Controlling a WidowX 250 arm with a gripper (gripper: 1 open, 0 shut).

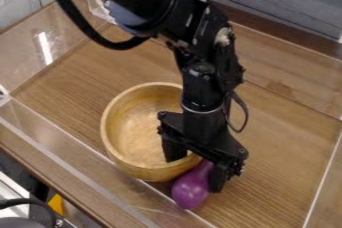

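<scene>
My black gripper [201, 157] is low over the front of the wooden table, at the right side of a tan bowl [134, 122]. A purple eggplant-like object [193, 188] lies just outside the bowl at its front right, under my fingers, which partly cover its upper end. I cannot tell whether the fingers are closed on it.
Bare table [282, 152] is free to the right and behind the bowl. A clear edge strip runs along the left and front, with dark items and cables beyond at the lower left. A wall stands at the back.
</scene>
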